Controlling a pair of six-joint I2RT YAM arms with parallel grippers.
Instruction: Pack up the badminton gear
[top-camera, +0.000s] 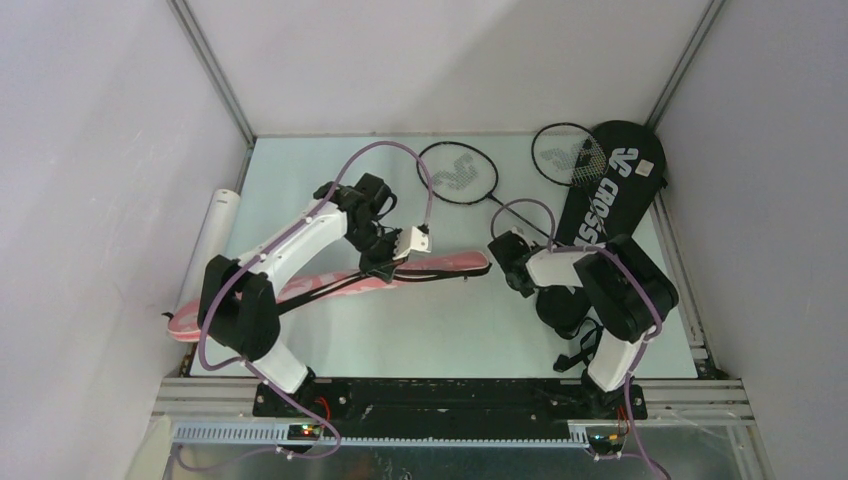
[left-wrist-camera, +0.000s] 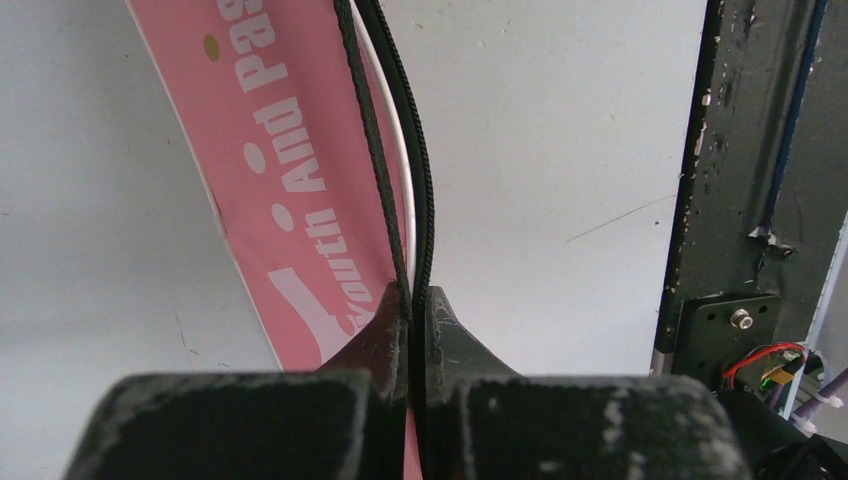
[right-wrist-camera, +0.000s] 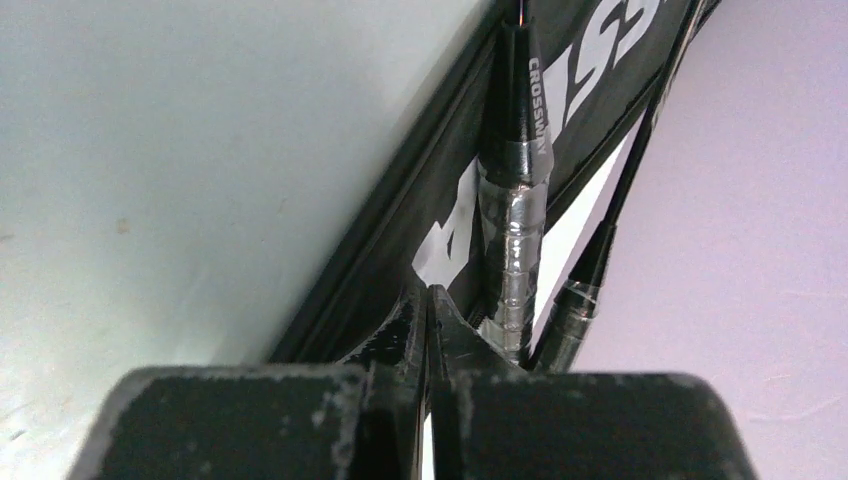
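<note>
A long pink bag (top-camera: 435, 265) with black straps lies across the left and middle of the table. Above it, my left gripper is shut on the bag's black straps (left-wrist-camera: 378, 150), which run between its fingertips. To the right lies the black Crossway bag (top-camera: 635, 185). One racket (top-camera: 527, 219) has its head at the back middle, its handle reaching onto that bag; a second racket (top-camera: 580, 172) crosses the bag. My right gripper is shut with nothing visible between its fingers, and both racket handles (right-wrist-camera: 520, 230) appear beyond it in the right wrist view.
A white roll (top-camera: 212, 235) stands along the left edge, with the pink bag's end over its lower part. Black straps (top-camera: 575, 357) trail near the front right. Bare table (top-camera: 440, 335) shows at the front middle, and walls close in the sides and back.
</note>
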